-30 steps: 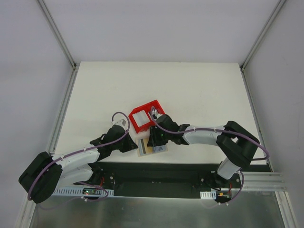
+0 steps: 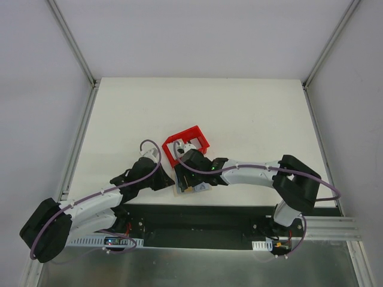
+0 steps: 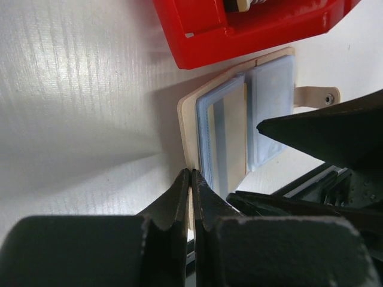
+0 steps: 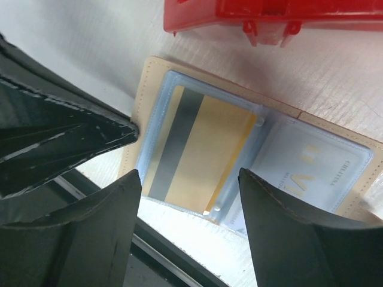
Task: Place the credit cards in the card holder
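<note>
The card holder [image 2: 202, 188] lies spread flat with two clear pockets. Inside its left pocket is a tan card [image 4: 203, 140] with a dark stripe; the right pocket [image 4: 302, 161] looks clear, with pale lettering. My left gripper is shut, its tips at the holder's left edge; whether that thin edge sits between them cannot be made out. Over the left pocket, my right gripper is open, its fingertips spread to either side above the tan card, nothing gripped. The red tray [image 2: 192, 132] holds white cards, partly covered by the right arm in the top view.
Just behind the holder stands the red tray's wall [image 3: 200, 57], close to both grippers. The table's front edge runs close in front of the holder. The white table [image 2: 251, 113] is bare at the back and right.
My right gripper has moved left and slightly toward the front, from the holder's middle to over its left pocket. The left arm, holder and tray look nearly unchanged.
</note>
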